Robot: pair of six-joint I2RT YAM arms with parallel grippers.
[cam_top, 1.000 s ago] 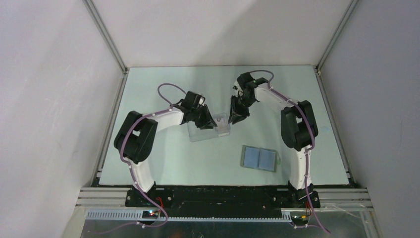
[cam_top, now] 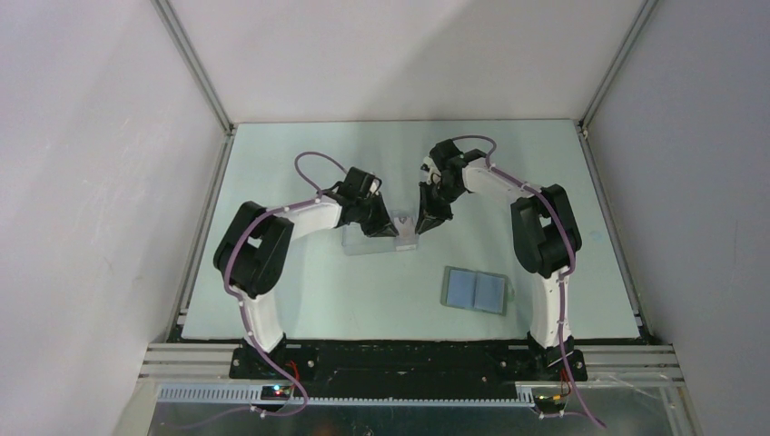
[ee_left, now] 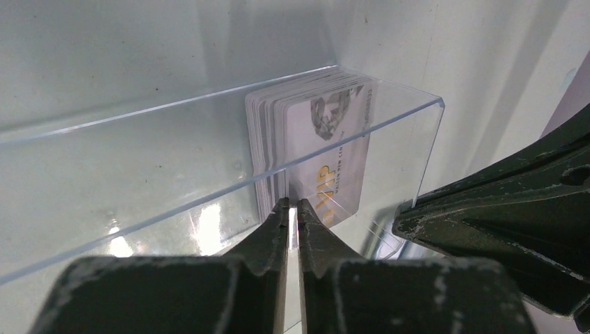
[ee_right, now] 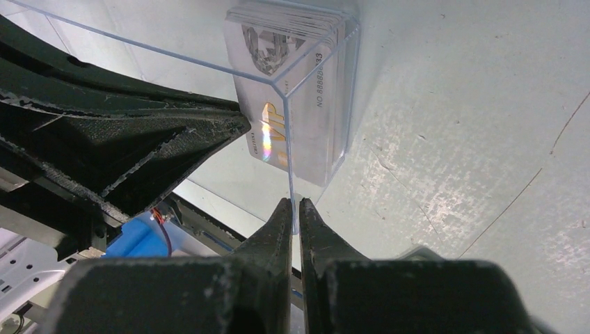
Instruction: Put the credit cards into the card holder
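Note:
A long clear plastic box (cam_top: 368,250) lies between my arms, with a stack of pale credit cards (cam_top: 406,229) standing at its right end. The front card (ee_left: 337,149) bears a dark picture and gold letters. In the left wrist view the tips of my left gripper are nearly together at the box's wall, a pale sliver between them. My right gripper has its tips close on either side of the box's clear corner edge. Whether either gripper presses on the wall is hard to tell. No card is lifted from the stack.
An open, two-panel blue item with a grey border (cam_top: 475,290) lies at the front right, clear of both arms. Left of the cards the box is empty. Bare table (cam_top: 363,304) stretches in front of it.
From a second ago, the box has turned slightly to lie straighter and shifted a little left. The right gripper moved slightly left and forward, the left slightly right.

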